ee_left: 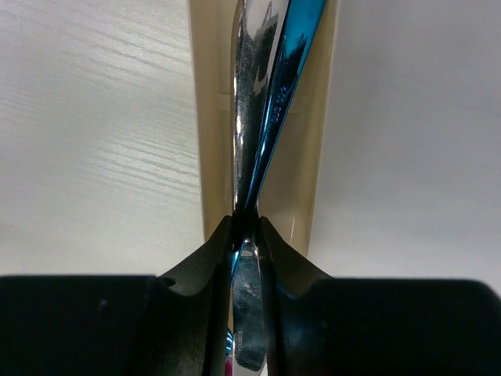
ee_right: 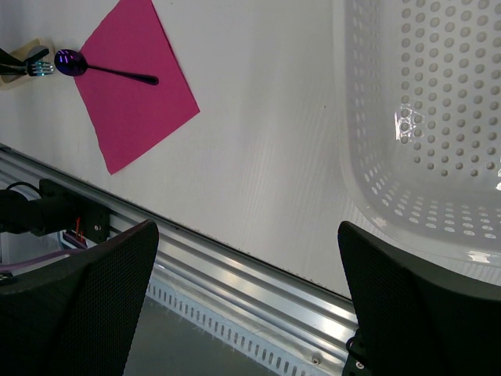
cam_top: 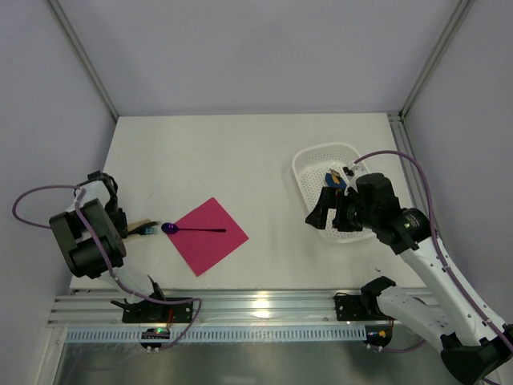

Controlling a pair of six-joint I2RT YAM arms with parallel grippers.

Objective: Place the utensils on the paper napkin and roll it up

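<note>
My left gripper is at the small wooden tray (ee_left: 211, 117) at far left. Its fingertips close in around a silver knife (ee_left: 249, 117) and a blue metallic fork (ee_left: 286, 78); whether they grip is unclear. The pink napkin (cam_top: 204, 245) lies to the right, with a purple spoon (cam_top: 195, 229) across it. My right gripper is open above the table near the white basket, nothing between its fingers.
The white perforated basket (ee_right: 352, 117) stands on the right, with blue and tan items inside. The middle and back of the table are clear. A metal rail runs along the front edge.
</note>
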